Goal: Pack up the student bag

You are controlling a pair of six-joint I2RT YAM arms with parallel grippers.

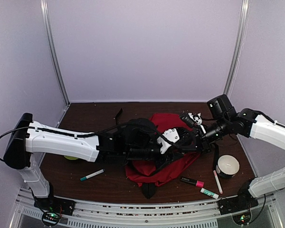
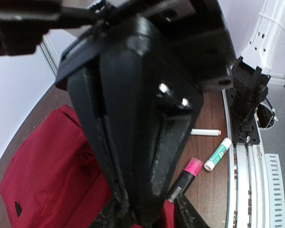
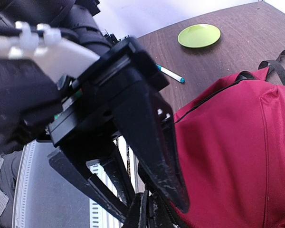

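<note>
The red bag [image 1: 180,164] lies in the middle of the table, largely covered by both arms. My two grippers meet above it, their tips crowded together. In the left wrist view my left gripper has its fingertips parted, with the right gripper's tips between or just behind them. The right wrist view shows my right gripper shut, with nothing visible between its fingers. A black-and-pink marker [image 1: 192,182], a green-and-white glue stick [image 1: 209,193] and a white pen [image 1: 218,182] lie front right. A teal-capped marker [image 1: 92,175] lies front left.
A white-lined bowl [image 1: 228,165] stands at the right beside a bag strap [image 1: 216,156]. A green plate [image 3: 199,36] rests on the left side, mostly hidden under the left arm from above. Bare table [image 1: 90,114] shows at the back left.
</note>
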